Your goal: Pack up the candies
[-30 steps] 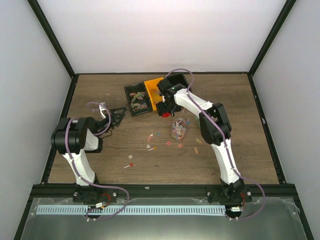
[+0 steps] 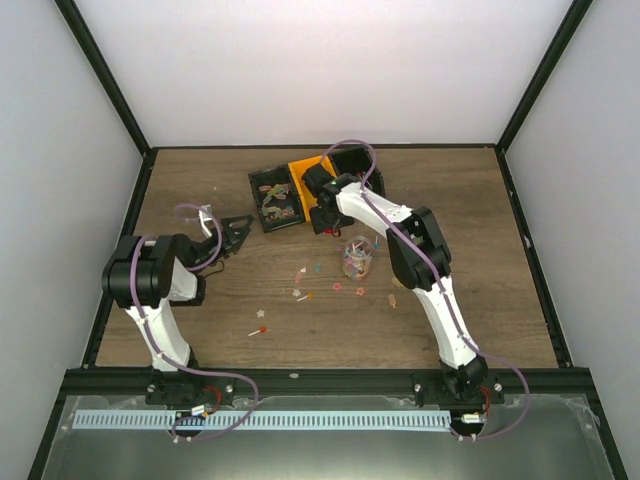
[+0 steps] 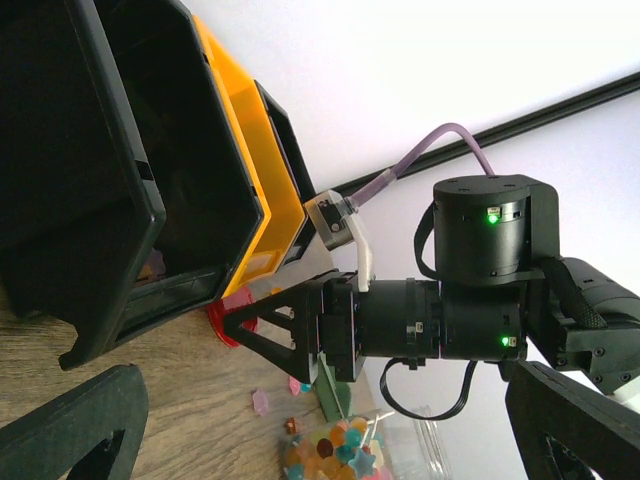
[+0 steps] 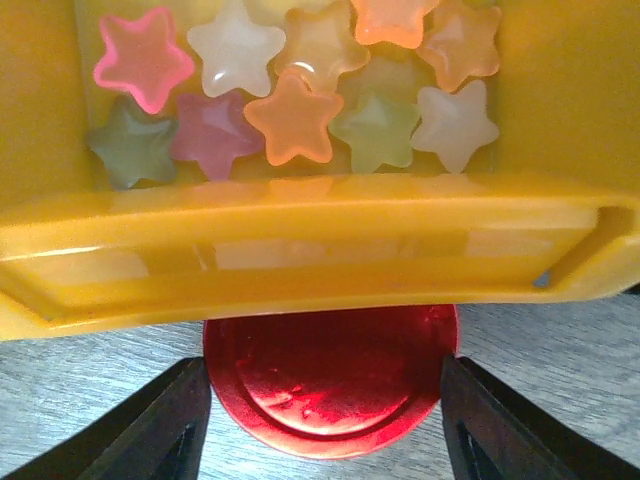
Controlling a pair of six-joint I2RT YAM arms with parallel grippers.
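Note:
Flat on the table against the front of the yellow bin lies a round red lid. My right gripper is shut on it, one finger at each side of its rim; the bin's front wall hides the lid's far part. Star candies of several colours lie in that bin. The clear jar, with colourful candies inside, stands in front of the bins. Away to the left, my left gripper is open, its fingers wide apart with nothing between them.
A black bin with gummies flanks the yellow bin on the left; another black bin stands right. Loose candies, including a lollipop and a white star, dot the middle. The table's right side is clear.
My right gripper has shifted slightly left, to the lid at the yellow bin's front. The left arm has stayed in place.

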